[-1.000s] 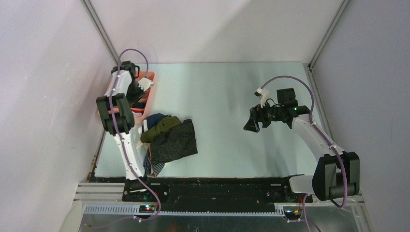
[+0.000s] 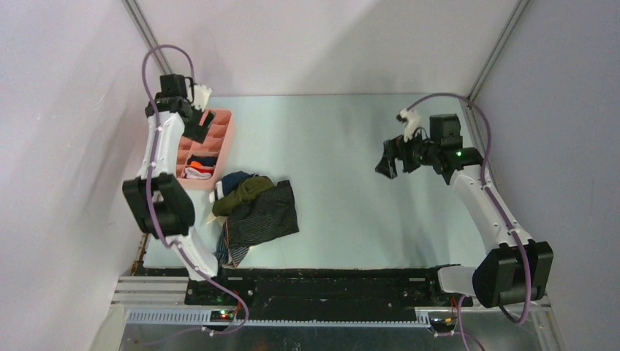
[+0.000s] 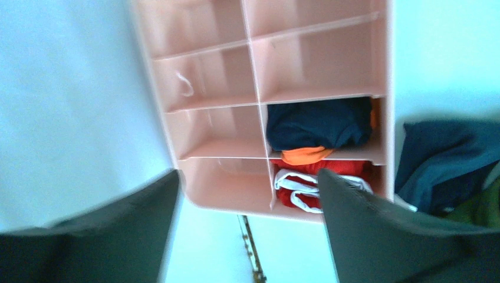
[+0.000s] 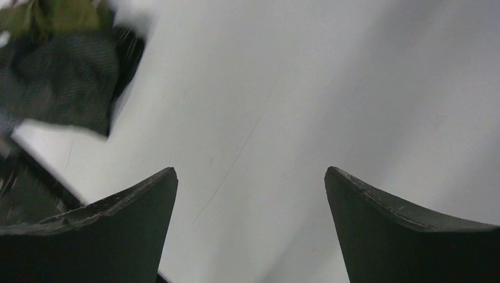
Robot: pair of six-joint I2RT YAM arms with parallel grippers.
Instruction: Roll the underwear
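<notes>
A pink divided box (image 2: 228,139) stands at the back left. In the left wrist view, a dark navy roll with an orange band (image 3: 318,124) fills one compartment, and a red and white piece (image 3: 306,187) lies in the end one beside it. My left gripper hangs above the box, its fingers apart and blurred, nothing between them. To the box's front right is a pile of loose underwear: a dark striped pair (image 2: 265,216), an olive one (image 2: 245,194) and a navy one (image 2: 234,180). Over bare table on the right, my right gripper (image 2: 387,170) is open and empty.
The other box compartments seen in the left wrist view are empty. Bare table (image 2: 329,161) stretches between the pile and my right arm. A side wall (image 2: 66,146) stands close to my left arm.
My left gripper has risen out of the box and moved back and left, uncovering the rolled pieces. The right arm has lifted slightly and shifted right. The pile has not moved.
</notes>
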